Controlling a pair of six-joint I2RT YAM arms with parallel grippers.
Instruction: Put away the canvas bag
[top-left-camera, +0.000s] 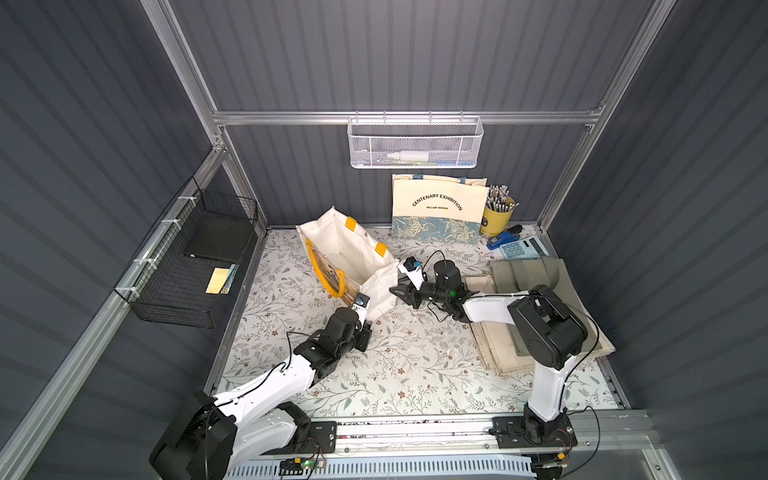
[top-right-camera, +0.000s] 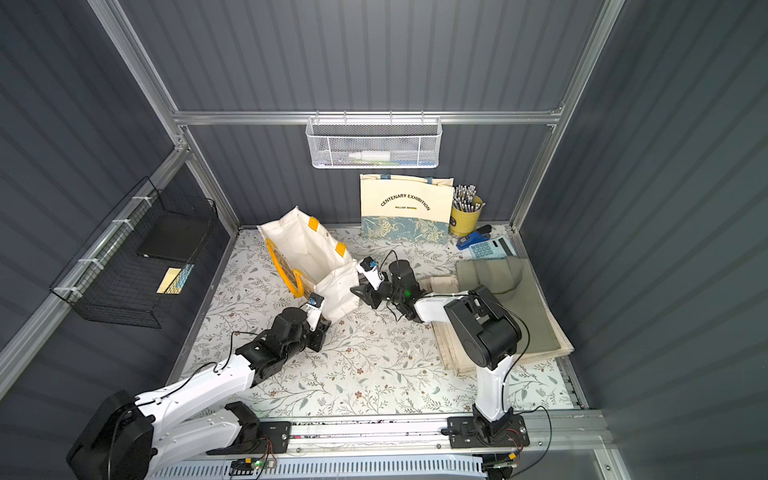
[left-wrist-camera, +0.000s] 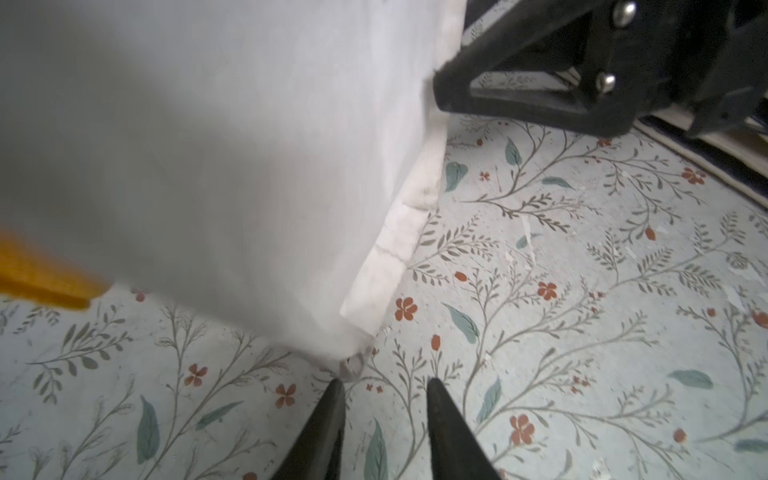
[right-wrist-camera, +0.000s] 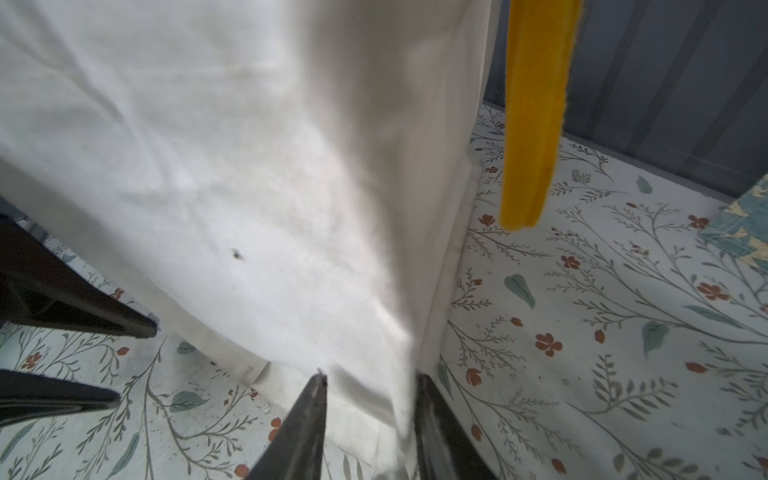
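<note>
A white canvas bag (top-left-camera: 344, 248) with yellow handles stands open and askew at the middle-left of the table (top-left-camera: 416, 368). My left gripper is at its near lower end, fingers apart; the bag's bottom edge lies just beyond them, with nothing visibly held. My right gripper is at the bag's right lower end, fingers apart, with a fold of white cloth between or just behind them; I cannot tell whether they touch it.
A printed bag (top-left-camera: 436, 204), yellow pencil cup (top-left-camera: 497, 220) and calculator (top-left-camera: 520, 248) stand at the back. Folded bags (top-left-camera: 592, 336) lie at right. A black basket (top-left-camera: 160, 304) hangs left; the front middle table is clear.
</note>
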